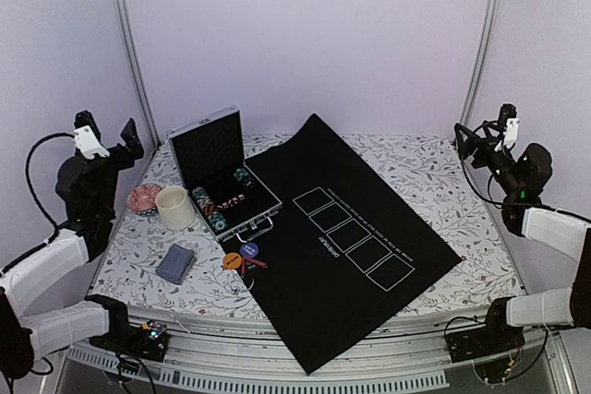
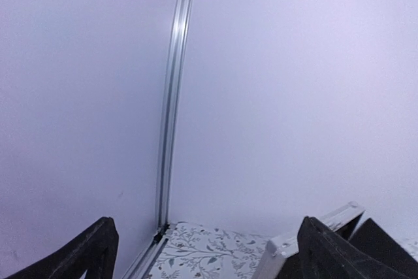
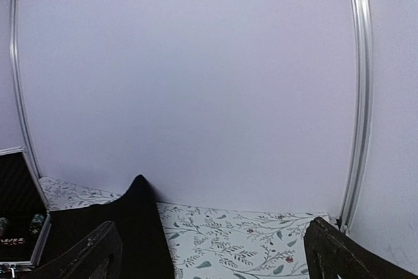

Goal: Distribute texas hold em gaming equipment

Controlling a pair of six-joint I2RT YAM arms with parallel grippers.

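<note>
On the left of the table an open metal case [image 1: 181, 130] holds several rows of poker chips [image 1: 209, 209] and some dice [image 1: 231, 201]. A black play mat [image 1: 360, 205] with white card outlines lies askew across the middle. In front of the case rest an orange disc [image 1: 232, 261] and a purple disc [image 1: 249, 250]. Left of them are a grey-blue packet or cloth [image 1: 174, 264], a cream cup [image 1: 175, 208] and a red-and-white round thing [image 1: 143, 197]. My left gripper [image 1: 109, 131] stands open and empty above the left edge. Raised at the far right, my right gripper [image 1: 482, 136] is open and empty too.
A red-edged black triangle lies by the discs. The patterned tabletop [image 1: 416, 159] is bare at the back right. Walls [image 1: 305, 43] close off the back and both sides, and the mat overhangs the front edge.
</note>
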